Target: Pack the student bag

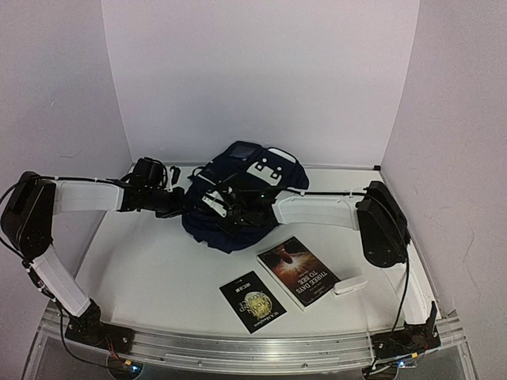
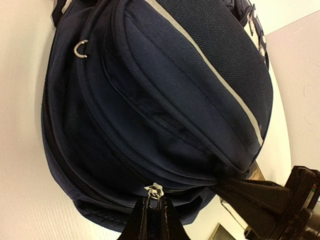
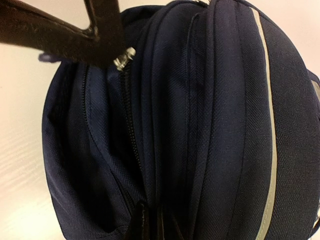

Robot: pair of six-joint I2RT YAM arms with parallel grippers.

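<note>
The navy backpack (image 1: pixel 265 162) lies at the back middle of the table, its zipped compartments showing in both wrist views. My left gripper is at the bag's left side, fingers close together beneath a silver zipper pull (image 2: pixel 154 191); whether they grip it is unclear. My right gripper is down on the bag's zipped seams, its fingertips close together and partly in shadow. Two books, Three Days to See (image 1: pixel 297 269) and a smaller dark book (image 1: pixel 251 302), lie in front, beside a white case (image 1: pixel 350 285).
Bare table (image 1: pixel 142 269) is free at the front left and right of the bag. Grey walls enclose the back and both sides.
</note>
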